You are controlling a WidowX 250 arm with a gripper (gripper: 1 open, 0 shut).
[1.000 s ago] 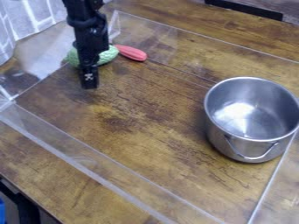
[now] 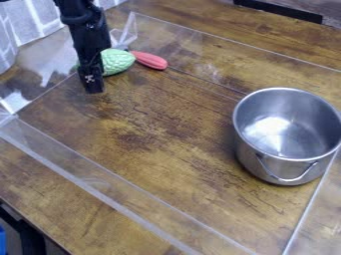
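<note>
My black gripper (image 2: 91, 78) is at the upper left, low over the wooden table, just left of a pale green vegetable-like object (image 2: 116, 60), partly in front of it. Whether the fingers are open or shut is hard to tell. A pink elongated object (image 2: 151, 61) lies to the right of the green one. A steel pot (image 2: 284, 134) with a handle stands at the right.
Clear plastic sheets or low walls (image 2: 94, 189) border the work area on the wooden table. The middle of the table (image 2: 160, 139) is bare. A white curtain-like cloth hangs at the upper left.
My gripper has moved left and slightly up in the view, uncovering more of the green object. The pot and pink object look unmoved.
</note>
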